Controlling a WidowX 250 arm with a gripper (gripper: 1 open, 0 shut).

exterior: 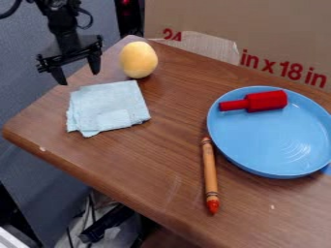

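Observation:
My black gripper [75, 69] hangs at the upper left, above the table's back-left edge and behind a folded pale blue cloth [106, 108]. Its fingers are apart with nothing seen between them. A yellow egg-shaped object [138, 59] stands right of it. On the right, a blue plate [272, 145] holds a red cylindrical object with a thin handle [262, 101]. An orange crayon [210, 176] lies left of the plate, pointing toward the front.
A cardboard box [239, 29] stands along the back. The wooden table [142, 165] is clear in its middle and front left. Beyond its left edge are a grey surface and dark equipment below.

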